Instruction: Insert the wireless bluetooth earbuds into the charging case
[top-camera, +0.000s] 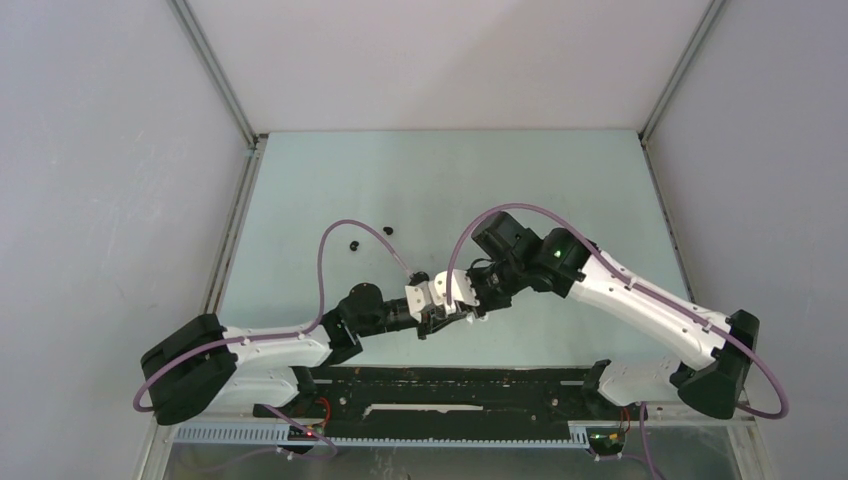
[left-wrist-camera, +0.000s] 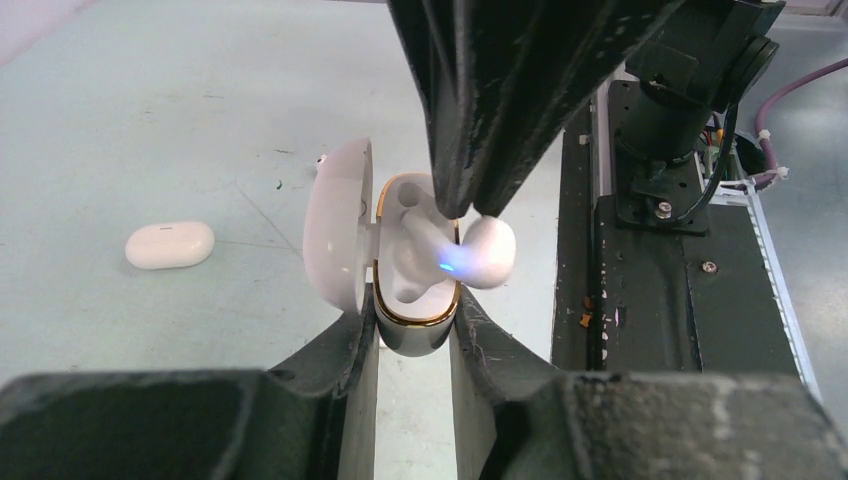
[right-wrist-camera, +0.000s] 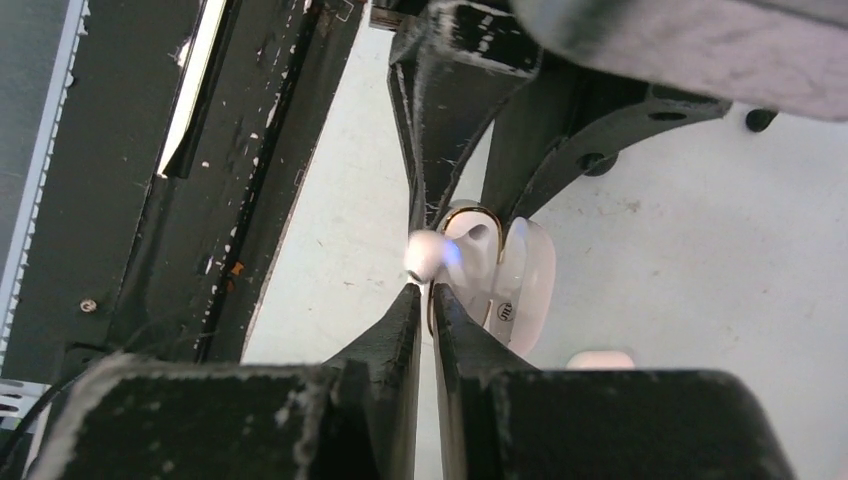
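The open white charging case (left-wrist-camera: 405, 320) with gold rim is held upright in my left gripper, shut on it, its lid (left-wrist-camera: 335, 225) raised. My right gripper is shut on a white earbud (left-wrist-camera: 488, 250) with a blue light, held over the case's cavities; its stem reaches across the case top, and whether it is seated I cannot tell. In the top view both grippers meet near the table's front centre, largely hiding case and earbud.
A small white rounded object (left-wrist-camera: 170, 245) lies on the pale table (top-camera: 440, 170) beside the case in the left wrist view. Two small black pieces (top-camera: 354, 246) lie behind the left arm. The black front rail (top-camera: 450, 390) edges the table; the back is clear.
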